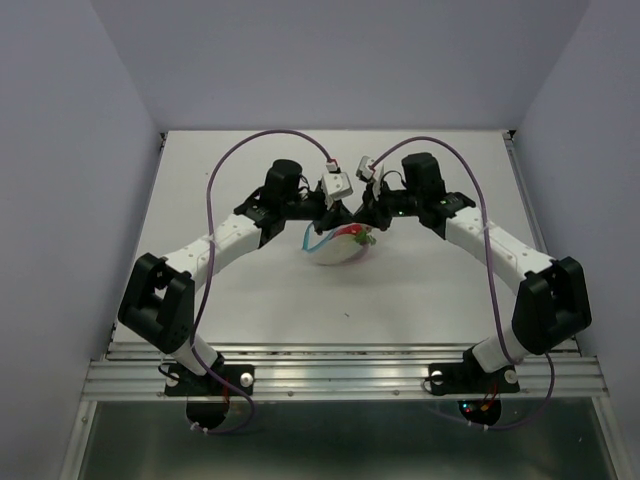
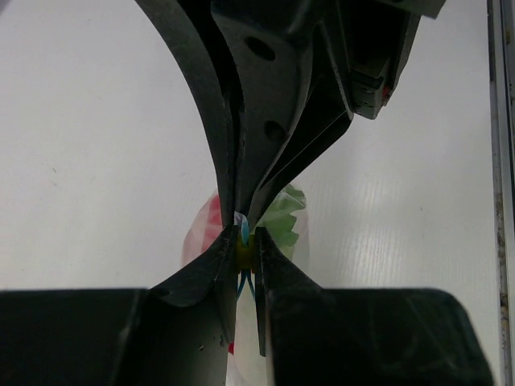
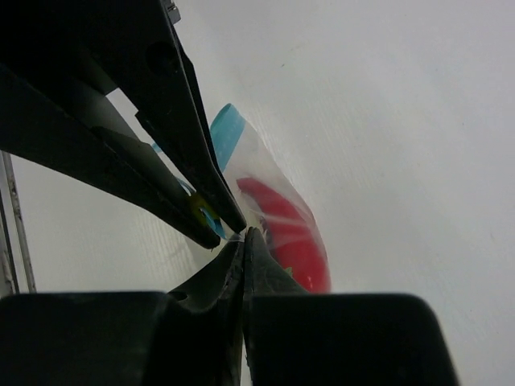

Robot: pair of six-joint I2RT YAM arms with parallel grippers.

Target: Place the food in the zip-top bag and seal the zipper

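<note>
The clear zip top bag (image 1: 335,250) lies mid-table, its blue zipper strip (image 3: 228,135) bowed open toward the left. Inside are a red food piece (image 3: 294,241) and something green and leafy (image 2: 283,215). My left gripper is shut on the zipper at its yellow slider (image 2: 245,256). Close against it, my right gripper is shut at the bag's top edge near the zipper's end. Clear film shows by its tips; whether any is pinched between them is hard to see.
Both arms meet over the bag, their fingers almost touching. The white table (image 1: 240,300) is otherwise bare all round, with a metal rail (image 1: 340,365) along the front edge.
</note>
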